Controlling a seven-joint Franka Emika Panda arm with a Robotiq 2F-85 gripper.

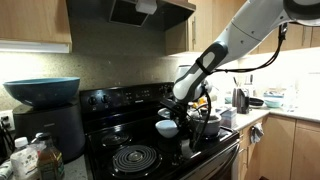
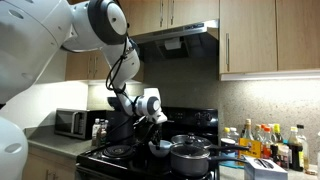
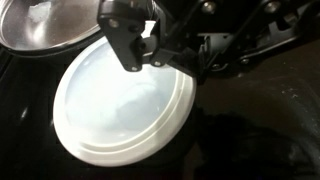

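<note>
A white bowl [image 3: 125,105] with a pale bluish inside fills the middle of the wrist view. My gripper is at its upper rim, the fingers closed with the thin rim apparently between them, though the dark linkage covers part of the contact. From exterior view 1 the bowl [image 1: 167,128] appears over the back part of the stove, just beside the gripper [image 1: 180,119]. Exterior view 2 shows the bowl [image 2: 160,148] close to the left of a pot.
A large steel pot [image 2: 190,158] stands on the stove beside the bowl. The front left coil burner [image 1: 135,158] is bare. Bottles [image 1: 48,160] line the left counter, with a blue bowl [image 1: 45,91] above it. More bottles [image 2: 275,142] stand on the other counter.
</note>
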